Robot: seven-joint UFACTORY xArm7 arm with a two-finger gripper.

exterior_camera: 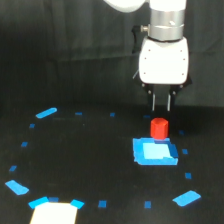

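Observation:
A red cylinder (159, 128) stands upright at the back edge of a blue-bordered square (138, 151) with a pale middle; whether it rests on the border or just behind it, I cannot tell. My gripper (161, 104) hangs above the cylinder, pointing down. Its two dark fingers are spread apart with nothing between them, and their tips end a little higher than the cylinder's top.
Blue tape marks, such as a strip (186, 198) at the right, lie scattered on the dark table. A cream-coloured object (53, 214) over blue tape is cut off by the bottom edge. The left and middle of the table are clear.

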